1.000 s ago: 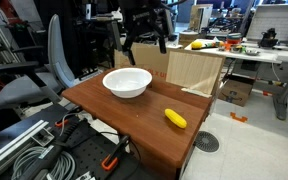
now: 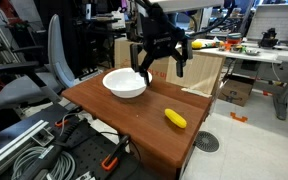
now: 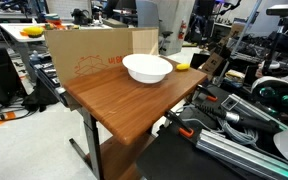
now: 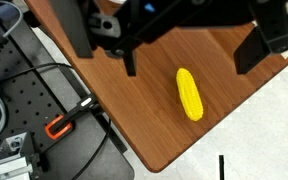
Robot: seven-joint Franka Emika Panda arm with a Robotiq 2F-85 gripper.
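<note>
A yellow, elongated object (image 2: 175, 118) lies on the brown table (image 2: 134, 115) near its front right corner. In the wrist view the yellow object (image 4: 189, 94) shows below and between the spread fingers. My gripper (image 2: 163, 77) stands open above the table, nothing in its grasp, higher than the yellow object and apart from it. A white bowl (image 2: 126, 82) rests toward the left back of the table; in exterior view 2 the bowl (image 3: 147, 68) looks empty, though its floor is only partly visible.
A cardboard panel (image 3: 89, 52) stands along one long side of the table. An orange clamp (image 4: 58, 127) grips the table edge beside the robot's base rail and cables (image 2: 44, 160). Bare tabletop surrounds the yellow object.
Over the last second my gripper came lower and slightly to the right, toward the yellow object's side. Over the last second it has moved lower. Bowl and yellow object stayed put.
</note>
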